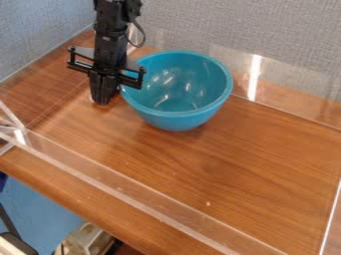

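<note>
A large teal bowl stands upright on the wooden table at the back centre. My black gripper hangs at the bowl's left side, low over the table, its upper body close to the rim. Its fingers look shut. A small pale object shows at the fingertips, mostly hidden, and I cannot make out what it is or whether it is held.
The wooden table is bare to the right and front of the bowl. Clear panels and edges run along its back, left and front. Grey walls stand behind, and beyond the front left edge is a blue floor with some clutter.
</note>
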